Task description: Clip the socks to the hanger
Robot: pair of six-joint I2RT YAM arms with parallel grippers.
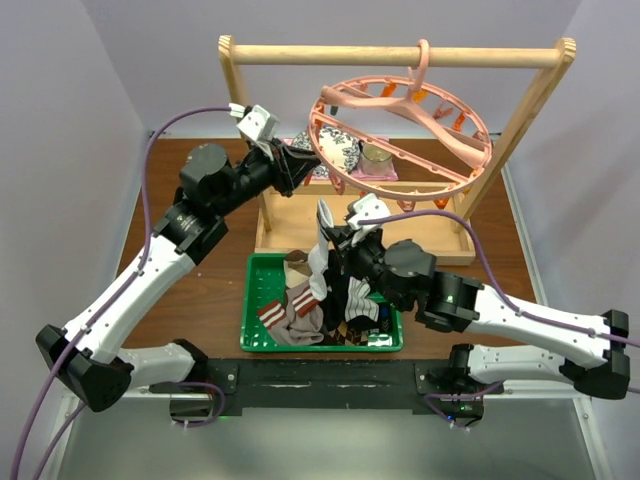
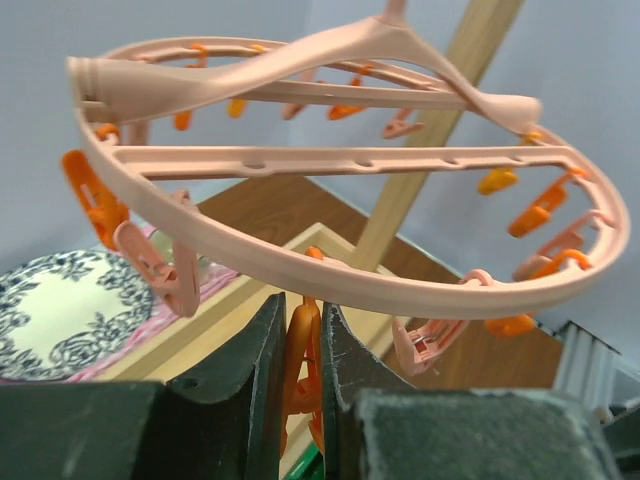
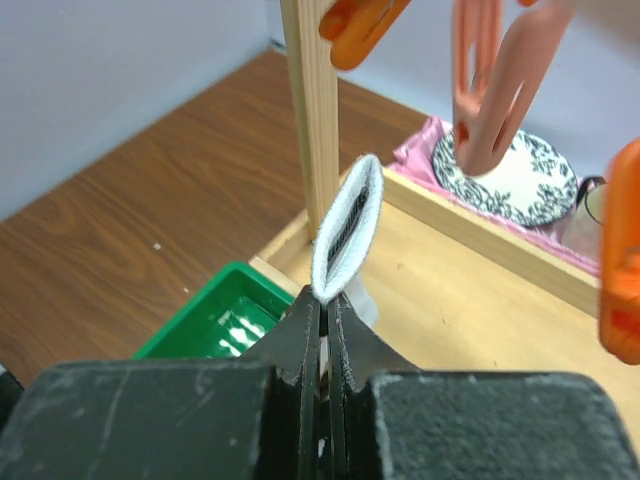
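Observation:
A pink round clip hanger (image 1: 480,150) hangs from the wooden rack, carrying pink and orange clips. My left gripper (image 1: 302,168) is at the hanger's left rim, shut on an orange clip (image 2: 300,360) below that rim. My right gripper (image 1: 330,232) is lower, under the hanger's left part, shut with a white sock (image 3: 345,225) held at its fingertips and hanging down. In the right wrist view, pink and orange clips are above and right of the sock.
A green basket (image 1: 250,300) of mixed socks sits below. The wooden rack (image 1: 470,55) has its base (image 1: 280,225) behind the basket. A patterned round object (image 3: 500,190) lies at the back.

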